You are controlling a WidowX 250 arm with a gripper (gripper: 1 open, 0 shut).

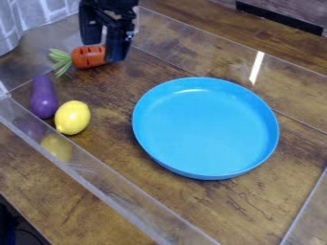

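Note:
My dark gripper (109, 43) hangs at the top, just over the orange carrot (87, 56) with green leaves, partly covering it; whether its fingers touch the carrot or are open is hard to tell. Below lie a purple eggplant (44, 99) and a yellow lemon (72, 118). A large blue plate (205, 128) sits on the wooden table to the right.
A clear plastic edge (90, 183) runs diagonally across the lower left. A pale crumpled material fills the top left corner. The table's back right part is mostly clear.

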